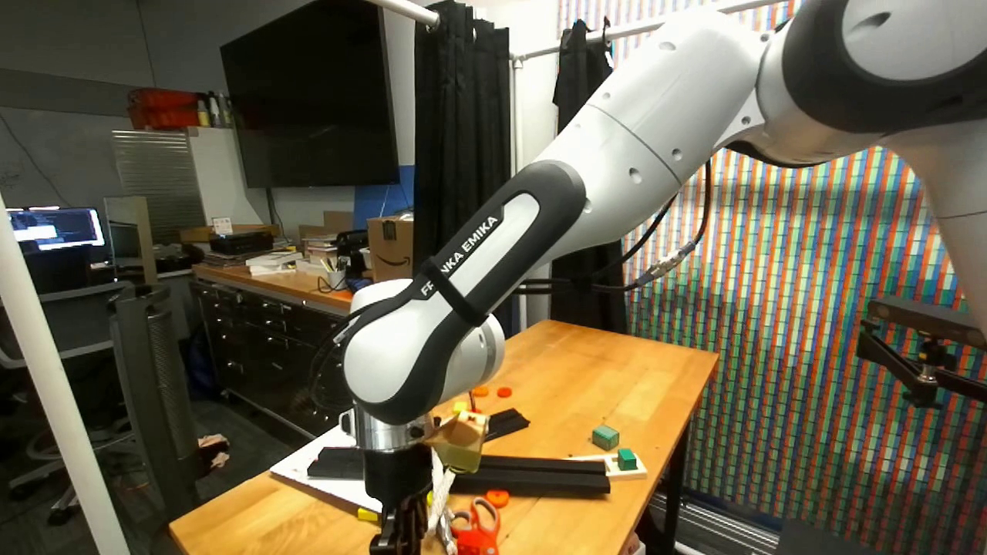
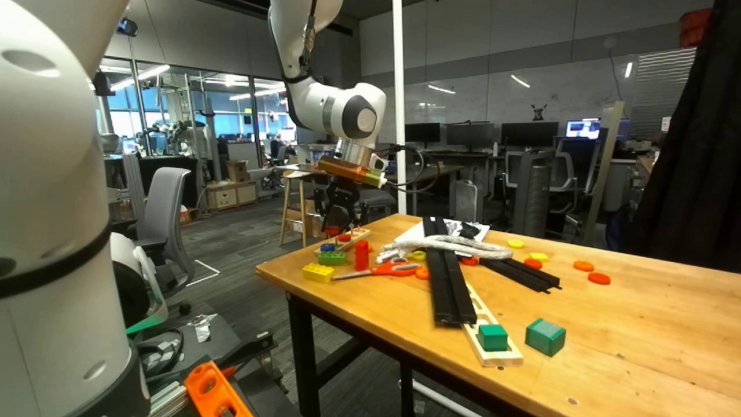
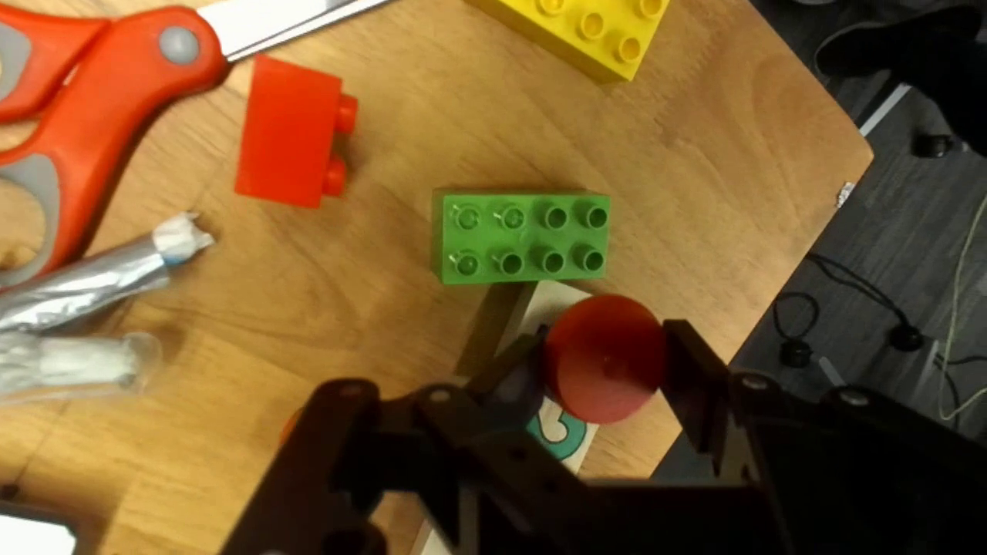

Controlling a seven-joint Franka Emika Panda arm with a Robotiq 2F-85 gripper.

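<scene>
A round red piece (image 3: 606,359) sits between the fingertips of my gripper, which is shut on it in the wrist view. Below it lies a pale wooden board (image 3: 559,301) with a teal number 3, partly covered by the gripper. Just beyond is a green studded block (image 3: 523,239); a red block (image 3: 284,134) lies farther left and a yellow block (image 3: 601,32) is at the top. Exterior view 2 has the gripper (image 2: 338,221) over the table's far left end, above the wooden board (image 2: 359,236). In exterior view 1 the fingertips are at the bottom edge and hard to make out.
Orange scissors (image 2: 396,269) lie beside the blocks. Black rails (image 2: 448,288) cross the table, with a white rope (image 2: 458,243) over them. Green cubes (image 2: 546,337) are at the near side. The table edge is close to the gripper.
</scene>
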